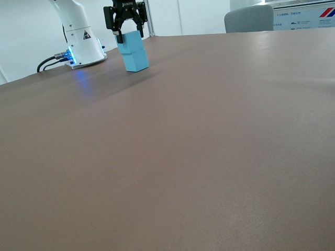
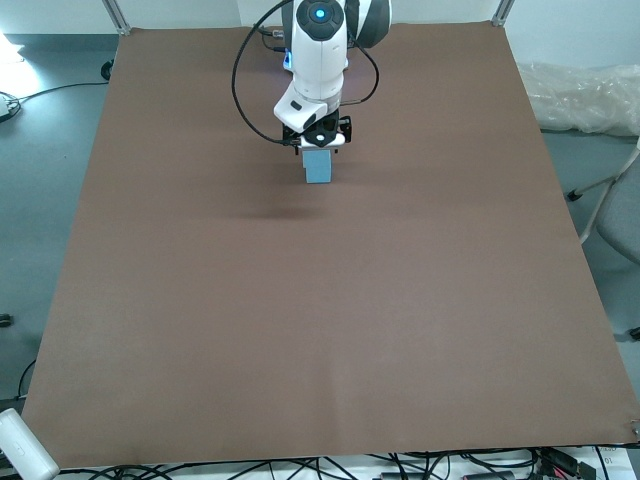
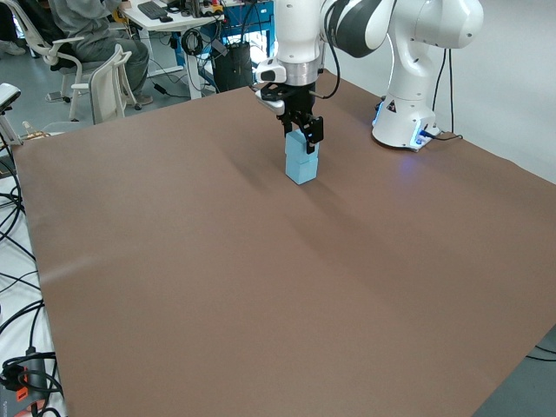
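Note:
Two light blue cubes stand one on the other on the brown table (image 2: 330,330): the upper cube (image 1: 129,42) and the lower cube (image 1: 135,60). My black gripper (image 1: 131,36) is directly over the stack, its fingers reaching down around the top of the upper cube in the top view. In the right view the stack (image 3: 301,167) sits below the gripper (image 3: 301,139). In the left view the gripper mostly hides the upper cube. Whether the fingers grip the cube or stand apart from it I cannot tell.
The white robot base (image 3: 408,122) stands behind the stack at the table's back edge, with cables hanging by it. The rest of the tabletop is bare. A grey chair (image 2: 625,210) and cable bundles lie beyond the table's edges.

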